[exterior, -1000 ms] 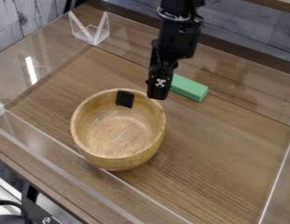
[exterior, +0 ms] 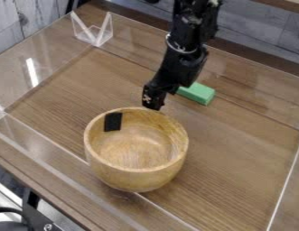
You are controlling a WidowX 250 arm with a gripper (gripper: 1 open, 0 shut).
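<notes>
My gripper [exterior: 166, 88] hangs over the middle of the table, open, its fingers angled down toward the left, behind a wooden bowl [exterior: 137, 158]. A small black block [exterior: 113, 122] is at the bowl's back-left rim. A green block [exterior: 196, 93] lies just right of my gripper, partly behind it.
The wooden table [exterior: 236, 167] has free room on the right and at the left. A clear plastic object [exterior: 92, 29] stands at the back left. Pale edges border the table.
The bowl has shifted toward the front and a little right. The black block moved down and left with it. My gripper has moved slightly down and left.
</notes>
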